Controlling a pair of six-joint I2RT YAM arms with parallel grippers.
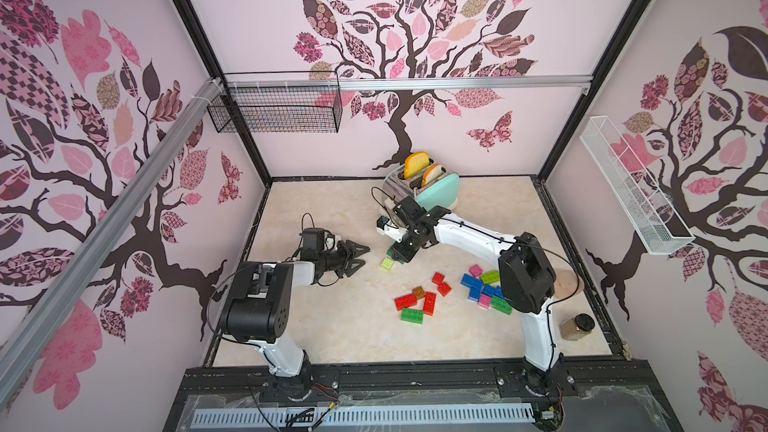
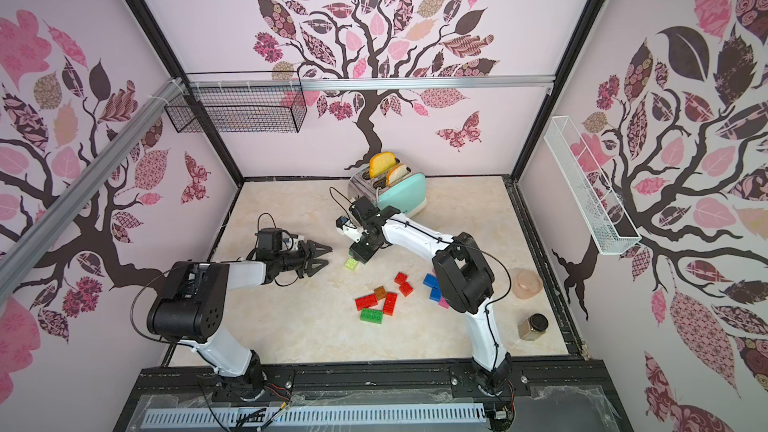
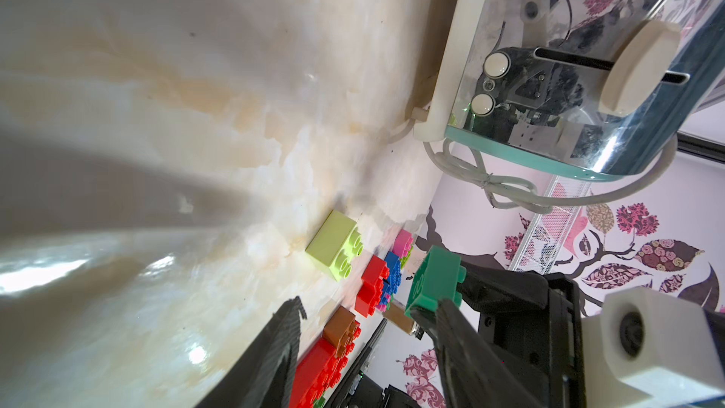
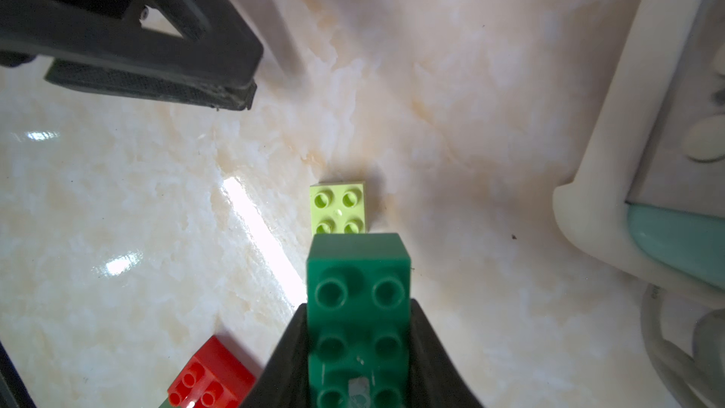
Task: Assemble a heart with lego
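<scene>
My right gripper is shut on a dark green brick [image 4: 358, 287], held above the table over a lime 2x2 brick [image 4: 337, 204], which lies studs up. In the left wrist view the held brick [image 3: 438, 279] hangs right of the lime brick [image 3: 328, 245]. My left gripper [image 1: 356, 258] stands open to the left of the lime brick, nothing between its fingers. Red bricks [image 1: 405, 301], an orange brick [image 1: 418, 292] and a green brick [image 1: 412, 316] lie toward the front.
A toaster [image 1: 432, 190] with its cable stands at the back, close to the right gripper. Blue, pink and green bricks [image 1: 471, 281] lie under the right arm. A jar [image 1: 576, 326] stands at the front right. The table's left back is clear.
</scene>
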